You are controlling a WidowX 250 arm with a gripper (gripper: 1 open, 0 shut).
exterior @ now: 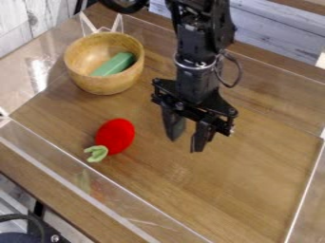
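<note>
The black robot arm hangs down over the middle of the wooden table, its gripper (187, 128) low above the surface. It is open, its two fingers apart. A red object with a pale green top (113, 138) lies to its lower left. A wooden bowl (91, 72) at the upper left holds a green oblong object (116, 62).
The table (229, 190) is bare at the front, centre and right. A white slatted wall runs along the back, and black cables lie at the lower left corner.
</note>
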